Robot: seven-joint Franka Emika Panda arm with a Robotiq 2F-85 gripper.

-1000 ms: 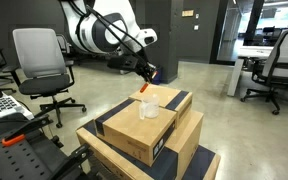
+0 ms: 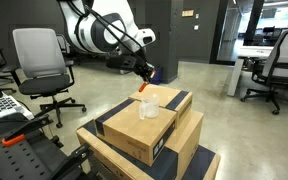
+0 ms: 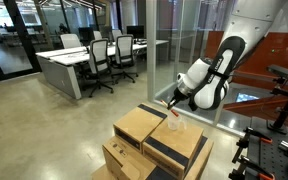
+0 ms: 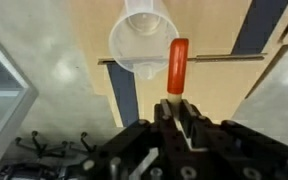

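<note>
My gripper is shut on a slim marker (image 4: 177, 65) with a red-orange end and a pale section near the fingertips. Beside the marker in the wrist view is a clear plastic cup (image 4: 142, 45). From the side, the cup (image 2: 150, 106) stands on top of a cardboard box (image 2: 134, 124). The marker (image 2: 142, 87) hangs tilted just above the cup's level, below the white arm's gripper (image 2: 145, 78). In the second exterior view the marker (image 3: 175, 112) shows as a small red streak above the boxes.
Several cardboard boxes with dark tape stripes are stacked together, including a rear box (image 3: 139, 122). A dark table (image 2: 24, 155) stands at the near left. Office chairs (image 2: 44, 60) stand on the open grey floor around the stack.
</note>
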